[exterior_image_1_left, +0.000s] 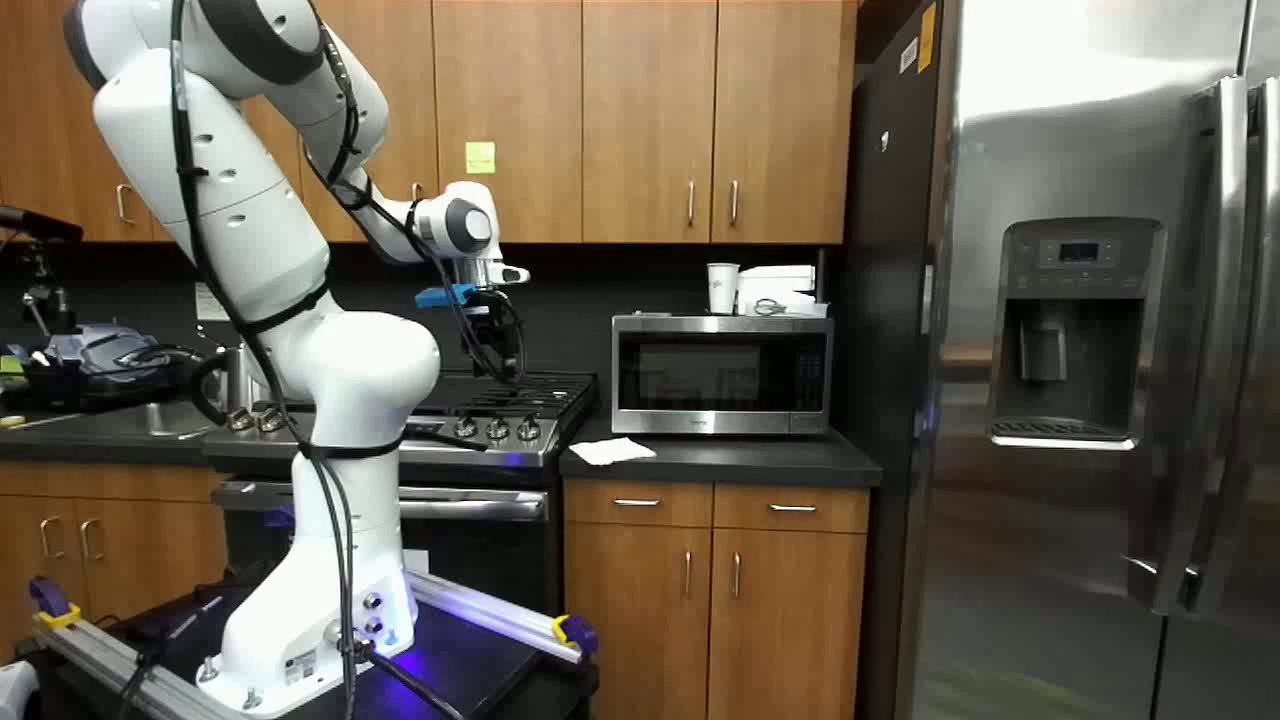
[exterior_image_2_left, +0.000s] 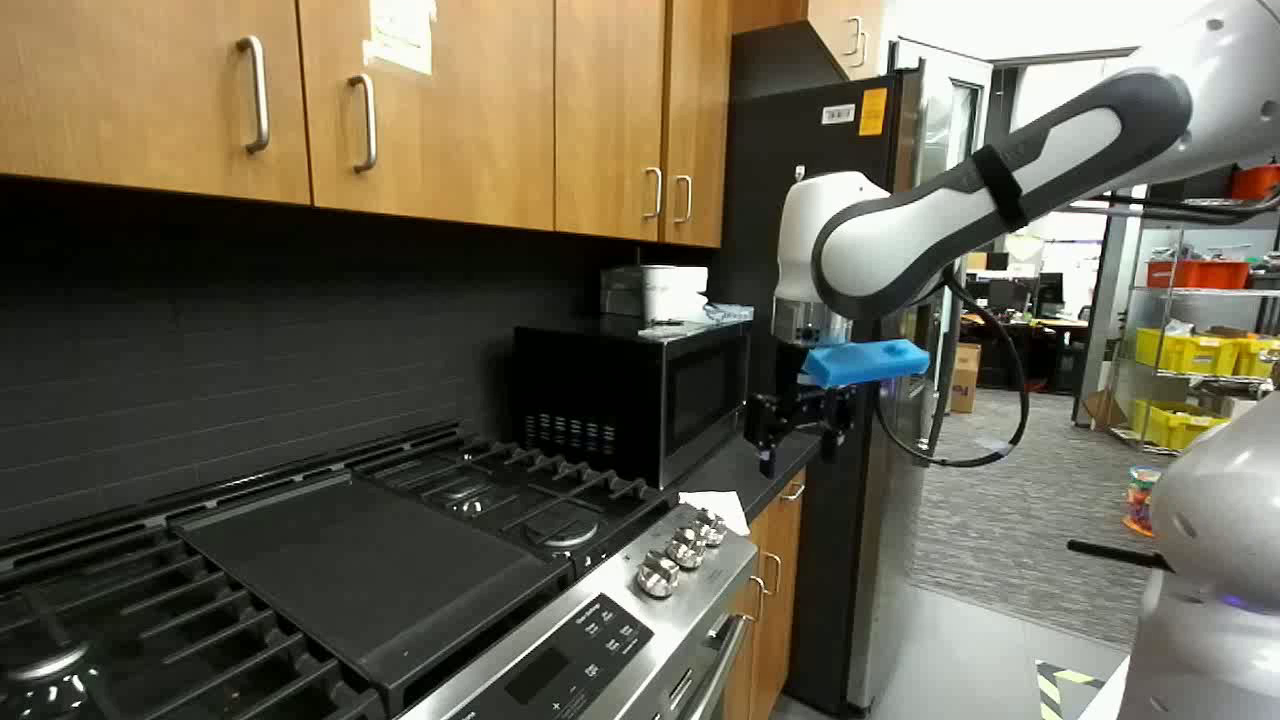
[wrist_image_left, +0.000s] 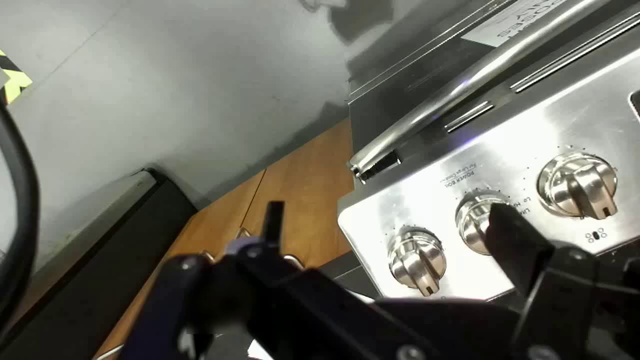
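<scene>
My gripper stands open, its two dark fingers spread wide with nothing between them. One fingertip (wrist_image_left: 274, 219) shows left of the stove knobs in the wrist view; the other overlaps the middle knob (wrist_image_left: 474, 225) in that picture, though I see no sign of touching. From outside, the gripper (exterior_image_2_left: 798, 450) hangs in the air below the wrist with its blue part, near the right end of the stove and to the left of the microwave (exterior_image_2_left: 708, 384).
A white cloth or paper (exterior_image_1_left: 612, 451) lies on the counter left of the microwave (exterior_image_1_left: 720, 374). On top of it stand a white cup (exterior_image_1_left: 722, 288) and white boxes. The fridge (exterior_image_1_left: 1080, 516) closes off the right side. Cabinets (exterior_image_1_left: 654, 120) hang above the stove.
</scene>
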